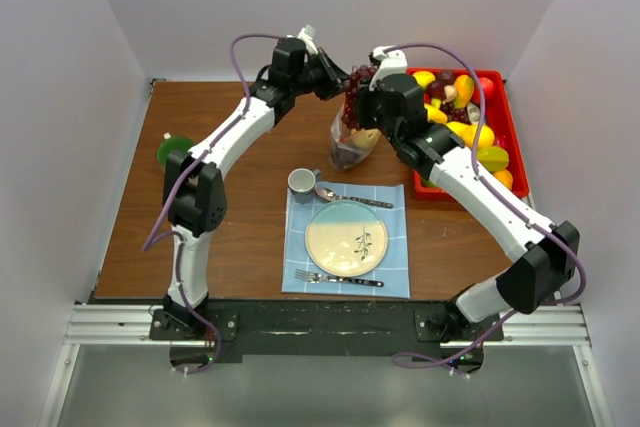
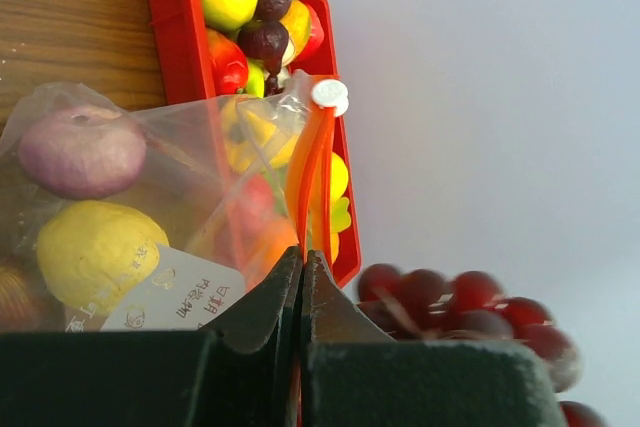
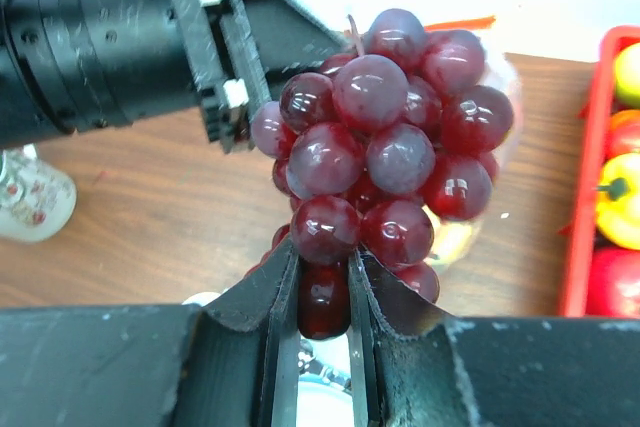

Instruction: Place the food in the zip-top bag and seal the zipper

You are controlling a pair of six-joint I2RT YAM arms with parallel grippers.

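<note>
The clear zip top bag [image 1: 346, 154] hangs over the table. Its orange zipper edge [image 2: 318, 162] has a white slider, and my left gripper is shut on that edge. Through the plastic show a purple onion-like item [image 2: 82, 151] and a yellow item [image 2: 100, 255] beside a printed label. A bunch of dark red grapes [image 3: 368, 152] is up by the bag's top, close to the left gripper. My right gripper has its fingers on both sides of one low grape and the bunch hangs with it. Whether any grapes touch the bag cannot be told.
The red bin [image 1: 510, 142] of fruit and vegetables stands at the right. In front lie a plate [image 1: 346, 239] on a blue mat, a spoon and fork, with a mug [image 1: 302, 181] beside it. A green object [image 1: 175, 150] sits left; the left table middle is free.
</note>
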